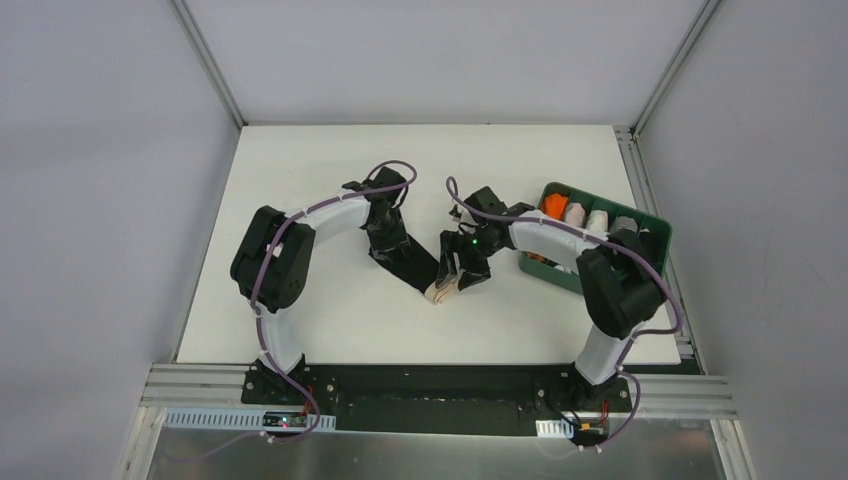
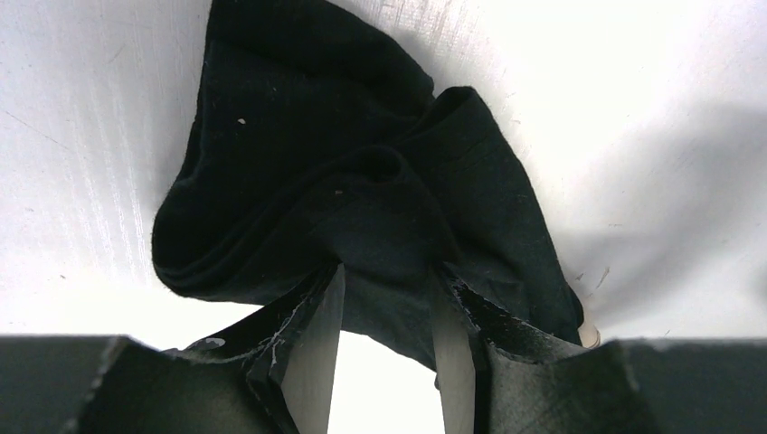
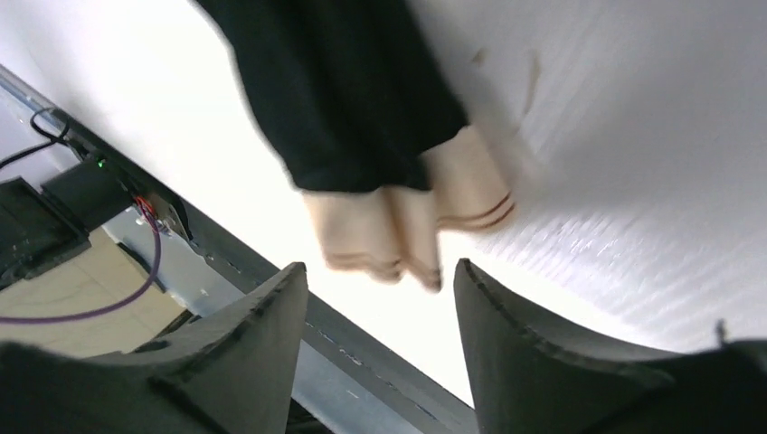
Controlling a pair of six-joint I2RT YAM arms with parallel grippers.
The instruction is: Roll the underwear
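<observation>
Black underwear with a beige waistband [image 1: 411, 266] lies slantwise in the middle of the table, folded into a long strip. My left gripper [image 1: 389, 256] is over its far-left end. In the left wrist view the fingers [image 2: 312, 353] stand apart, with bunched black cloth [image 2: 384, 289] between them, and the fingers are shut on it. At the waistband end is my right gripper [image 1: 462, 284]. The right wrist view shows its fingers [image 3: 276, 316] spread, with the beige band [image 3: 411, 231] just ahead of their tips and nothing clearly gripped.
To the right stands a green bin [image 1: 549, 274] holding several rolled items, partly covered by the right arm. The white table [image 1: 330, 330] is bare around the underwear, front and back.
</observation>
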